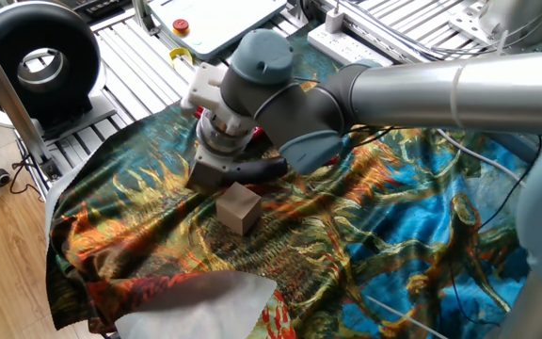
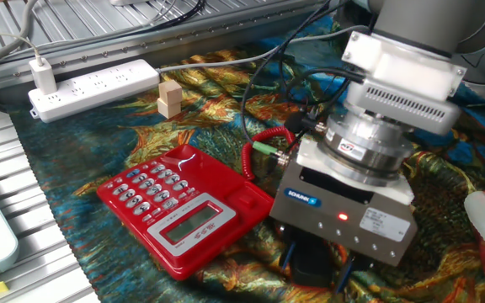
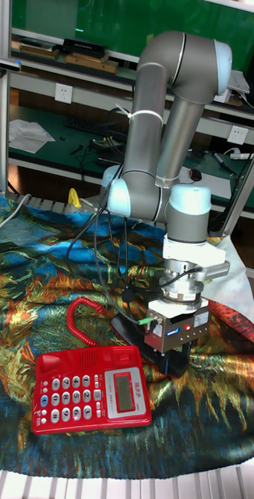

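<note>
A black handset lies under and beside my gripper; its far end sticks out to the right in the first exterior view. From the second view, the dark handset is in the space between the two blue fingers, and the fingers are open around it, with a gap. The red telephone rests on the patterned cloth, its keypad and display facing up. A coiled red cord runs from the phone's back edge. How high the handset is above the cloth cannot be told.
A wooden block sits close in front of the gripper, and small wooden blocks are near the white power strip. Black cables hang by the wrist. Wrinkled cloth lies open to the right.
</note>
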